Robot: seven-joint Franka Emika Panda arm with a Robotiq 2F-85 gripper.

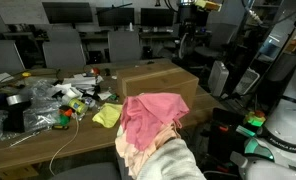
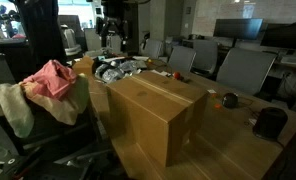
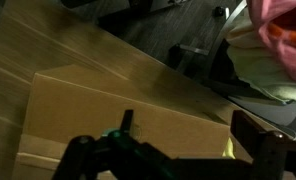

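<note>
My open gripper hangs over the brown cardboard box (image 3: 83, 105), with nothing between its fingers. In exterior view 1 the gripper (image 1: 187, 42) is high above the table, behind the box (image 1: 153, 80). Exterior view 2 shows the gripper (image 2: 110, 28) at the upper left, above the far end of the closed-looking box (image 2: 153, 105). A pink cloth (image 1: 153, 118) lies on top of pale cloths (image 1: 173, 160) at the table's front edge. The wrist view catches part of the pink cloth (image 3: 283, 45) at the upper right, apart from the gripper.
A yellow cloth (image 1: 108, 115) lies on the table left of the box. Plastic bags (image 1: 43, 108), tools and small items clutter the left side. Grey office chairs (image 1: 125, 47) stand behind. Bare tabletop (image 2: 223, 140) extends beside the box, with a black object (image 2: 270, 123) on it.
</note>
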